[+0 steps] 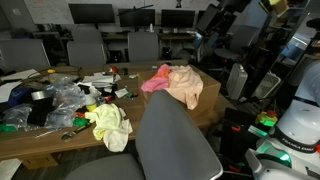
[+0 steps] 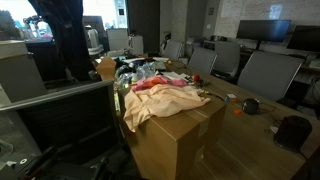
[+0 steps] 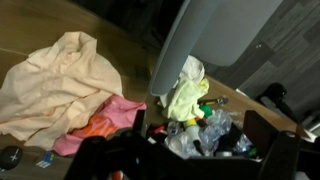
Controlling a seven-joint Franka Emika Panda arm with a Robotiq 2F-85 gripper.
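Note:
My gripper is open, its two dark fingers apart at the lower edge of the wrist view, with nothing held between them. It hangs high above the table's right side in exterior view 1. A peach cloth lies crumpled at the table's right end, with a pink-red cloth against its left side. Farther left, a pale yellow cloth rests near the front edge. All three cloths also show in the wrist view, below the gripper and clear of it.
Clear plastic bags and several small tools and bottles crowd the table's left half. A grey chair back rises in front of the table and crosses the wrist view. Bare wood shows between the yellow and pink cloths.

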